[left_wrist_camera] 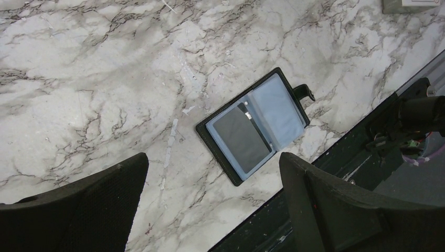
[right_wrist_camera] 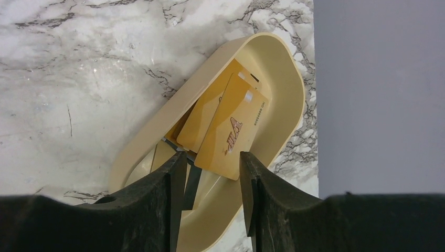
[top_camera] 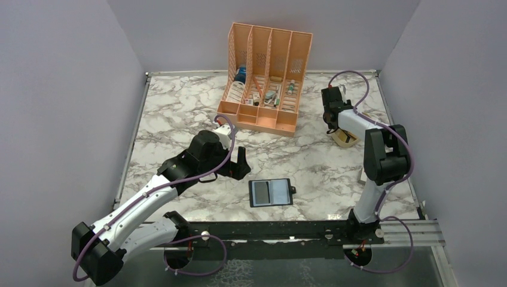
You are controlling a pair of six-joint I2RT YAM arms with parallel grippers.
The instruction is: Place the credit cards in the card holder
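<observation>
The open card holder (top_camera: 270,192), dark with pale clear sleeves, lies on the marble near the front edge. In the left wrist view it (left_wrist_camera: 273,110) shows a clasp tab. My left gripper hangs above the table, open and empty. A cream oval tray (right_wrist_camera: 283,79) at the back right holds several cards, including a yellow card (right_wrist_camera: 225,126) with red lettering on top. My right gripper is open over this tray, its fingers apart and nothing held between them.
An orange divided organizer (top_camera: 263,125) with small items stands at the back centre. A pale box (top_camera: 362,177) is partly hidden by the right arm. The table's middle is clear; a grey wall bounds the right side.
</observation>
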